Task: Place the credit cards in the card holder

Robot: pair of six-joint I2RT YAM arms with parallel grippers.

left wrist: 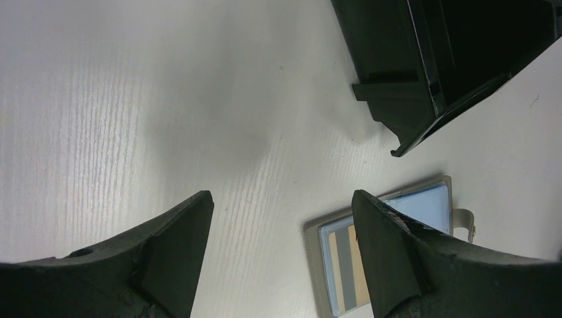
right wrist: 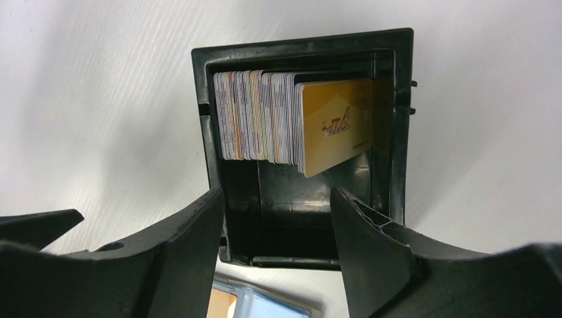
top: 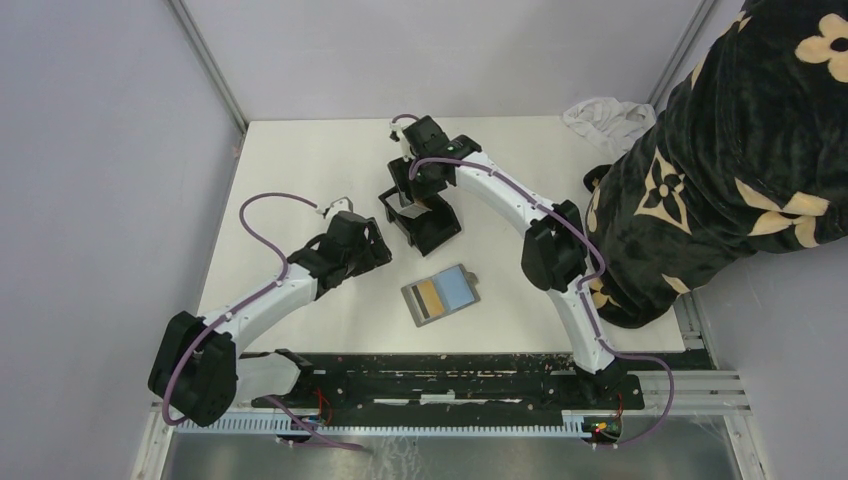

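A black open box (right wrist: 301, 222) holds a row of upright cards (right wrist: 255, 118), the frontmost a gold card (right wrist: 337, 124) leaning out at an angle. Below the box on the white table lies the card holder (top: 440, 295), grey-edged, showing a tan side and a pale blue side; part of it also shows in the left wrist view. My right gripper is over the box, open and empty, its fingers toward the box's empty part. My left gripper stands open with bare table between its fingertips, to the left of the box and holder.
A dark patterned plush cover (top: 690, 190) bulges over the table's right side. White cloth (top: 610, 120) lies crumpled at the back right. Bare table surrounds the box and lies behind the left arm.
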